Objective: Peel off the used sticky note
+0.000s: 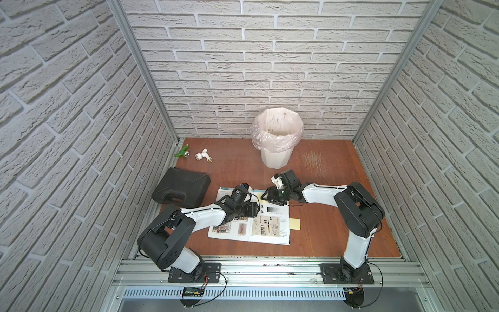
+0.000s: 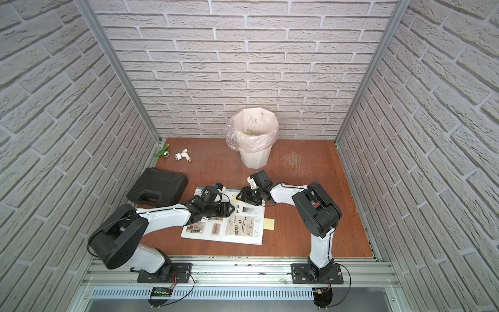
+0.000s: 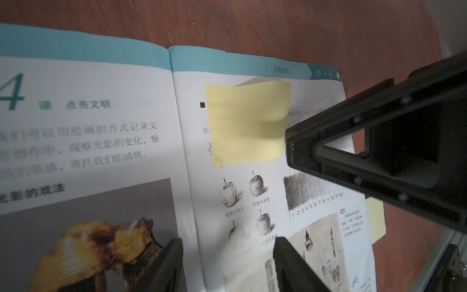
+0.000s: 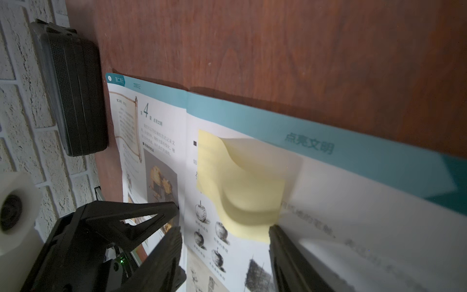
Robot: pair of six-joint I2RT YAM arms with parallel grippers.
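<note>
An open book (image 1: pixel 234 233) lies on the table. A yellow sticky note is on the upper part of its right page; in the right wrist view the note (image 4: pixel 233 189) looks rippled and partly raised. My right gripper is over that note, fingers apart, one fingertip at its lower right edge. My left gripper hovers over the middle of the book, below and left of the note, fingers apart with nothing visibly held. A second yellow note (image 1: pixel 294 224) sticks out from the book's right edge.
A lined bin (image 1: pixel 275 150) stands at the back. A black case (image 1: pixel 179 187) lies left of the book, with two small objects (image 1: pixel 203 155) behind it. The table right of the book is clear.
</note>
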